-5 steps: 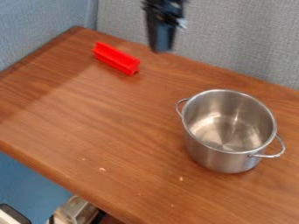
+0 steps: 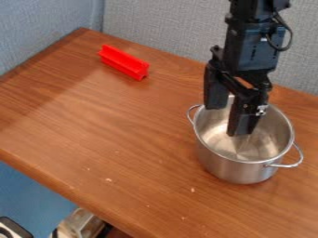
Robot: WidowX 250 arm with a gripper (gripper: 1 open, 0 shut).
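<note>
A steel pot with two wire handles stands on the right of the wooden table. My black gripper reaches down into it from above, its fingers apart, just over and within the pot's rim; nothing shows between them. A red bar-shaped object lies at the back left of the table, away from the pot.
The wooden table is otherwise clear in its middle and left. Grey padded walls bound the back and left. A metal fixture sits below the table's front-left edge.
My gripper has swung from high over the back middle rightward and down into the pot. The pot and red object look unmoved.
</note>
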